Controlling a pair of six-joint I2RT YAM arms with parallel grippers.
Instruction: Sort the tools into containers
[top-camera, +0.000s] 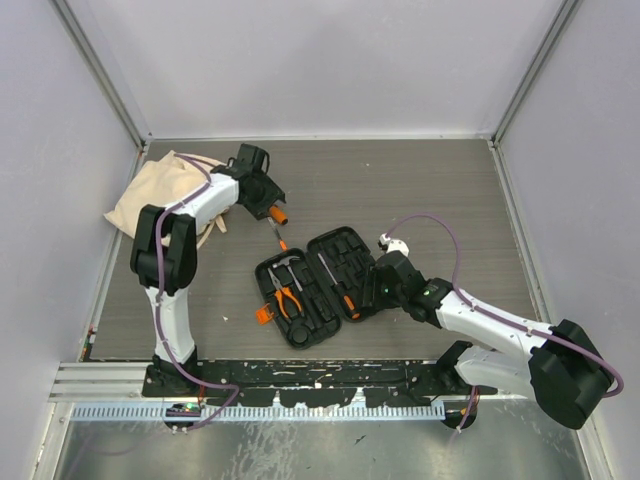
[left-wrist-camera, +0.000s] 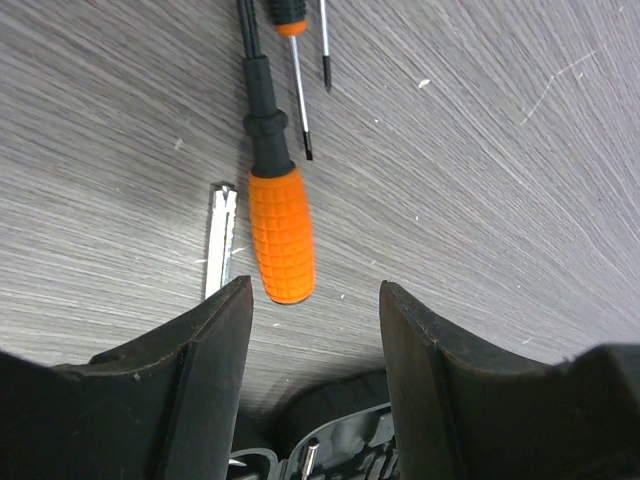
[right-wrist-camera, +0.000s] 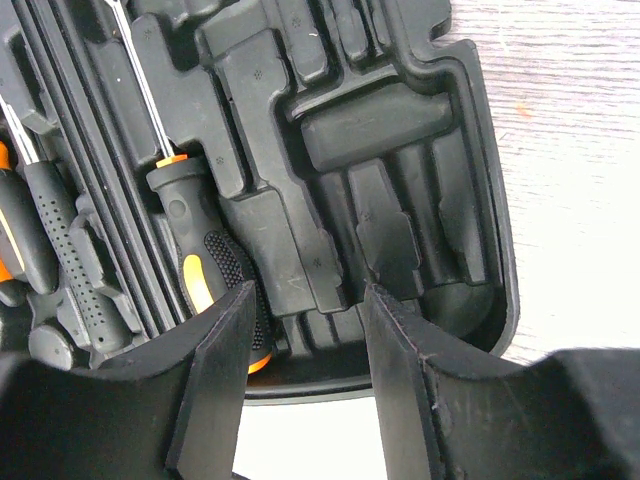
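On the table in the left wrist view lies a tool with an orange handle (left-wrist-camera: 282, 235) and black neck. A small silver bit or blade (left-wrist-camera: 220, 240) is beside it, and two thin screwdrivers (left-wrist-camera: 290, 14) lie farther up. My left gripper is open above the table, nothing between its fingers. The black toolbox (top-camera: 300, 298) lies spread open; pliers (top-camera: 287, 298) and other tools sit in its left half. In the right wrist view, a black-and-yellow screwdriver (right-wrist-camera: 195, 215) rests in the right half. Above that half, my right gripper is part open and empty.
A cream cloth bag (top-camera: 150, 195) lies at the back left, partly behind the left arm. An orange tag (top-camera: 264, 314) sits at the toolbox's left edge. The table's back right (top-camera: 430, 180) is clear.
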